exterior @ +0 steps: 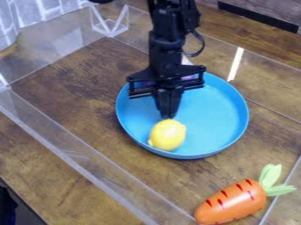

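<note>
My black gripper [166,104] reaches down from the top centre over the blue plate [221,114], its fingertips just behind a yellow lemon-like object [167,134] that lies toward the front left of the plate. Nothing shows between the fingers, which look shut. A purple object at the plate's back is mostly hidden behind the arm.
A toy carrot [235,199] lies on the wooden surface at the front right. A clear plastic edge runs diagonally along the left and front. The wooden surface left of the plate [70,79] is bare.
</note>
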